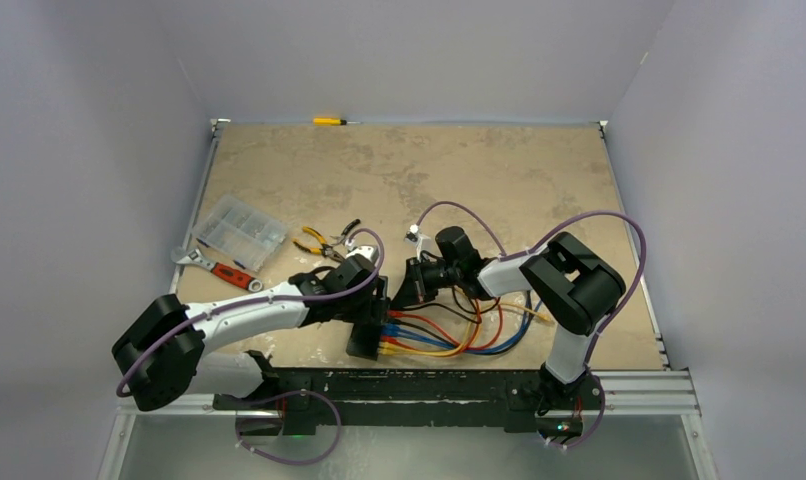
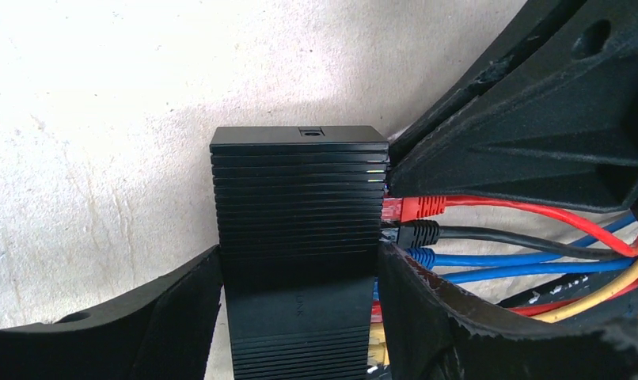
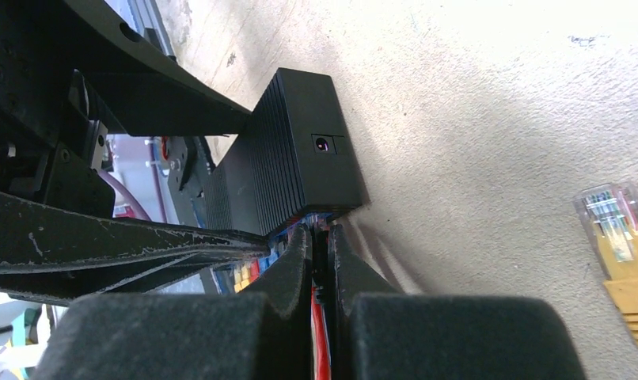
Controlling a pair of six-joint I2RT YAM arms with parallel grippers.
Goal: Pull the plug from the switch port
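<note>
A black switch (image 2: 298,198) lies on the table with red, black, blue and yellow cables plugged along its right side in the left wrist view. My left gripper straddles its body, one finger at either side, apparently against it; whether it grips is unclear. My right gripper is shut at the top end of the port row, just below the switch's corner in the right wrist view, on a plug that is mostly hidden between its fingers.
A parts box (image 1: 241,232), an adjustable wrench (image 1: 229,274) and pliers (image 1: 316,240) lie at the left. A yellow screwdriver (image 1: 329,121) is at the back. The back and right of the table are mostly clear.
</note>
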